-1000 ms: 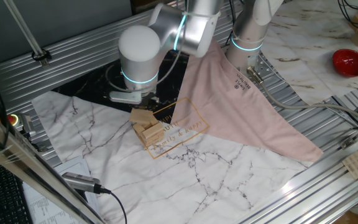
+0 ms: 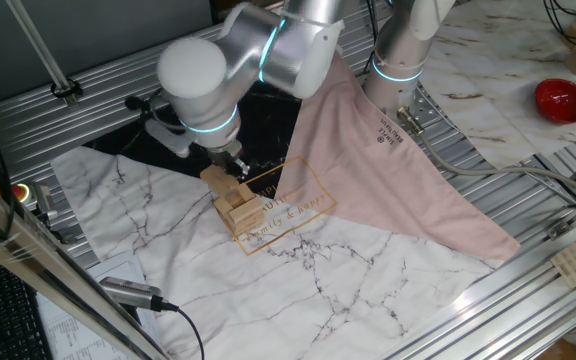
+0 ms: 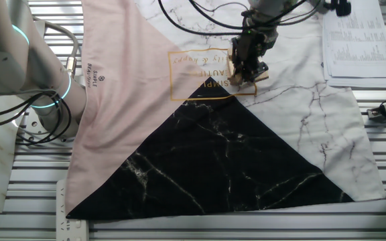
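On the marble-patterned cloth, several pale wooden blocks [image 2: 242, 214] sit close together, near the gold-lettered frame. A flat wooden piece [image 2: 218, 182] leans at their upper left, right under my gripper [image 2: 232, 168]. The fingertips are small and dark here, and whether they grip that piece or only touch it cannot be made out. From the other side, my gripper [image 3: 245, 72] hides most of the blocks; just a bit of wood [image 3: 262, 75] shows beside it.
The cloth [image 2: 338, 270] has white, black and pink areas, with broad clear room around the blocks. A red bowl [image 2: 563, 101] stands far right. A grey device [image 2: 133, 293] with a cable and a keyboard [image 2: 6, 310] lie at lower left.
My arm's wrist has moved left and tilted over. The flat wooden piece has shifted slightly left and turned with it, while the other blocks look unmoved.
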